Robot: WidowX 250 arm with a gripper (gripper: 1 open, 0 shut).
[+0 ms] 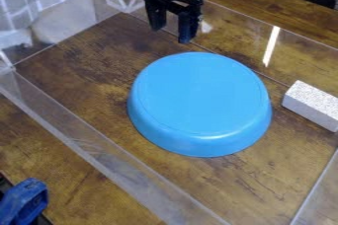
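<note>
The dark gripper (172, 22) hangs at the top centre, above the wooden floor behind a large blue upturned round tub (200, 104). Its fingers are small and dark in this view, and they stand apart with nothing between them.
A speckled white block (311, 105) lies at the right. Clear low walls enclose the wooden floor (86, 81), whose left part is bare. A white translucent sheet (40, 7) stands at the upper left, and a blue object (20, 201) sits at the lower left outside the walls.
</note>
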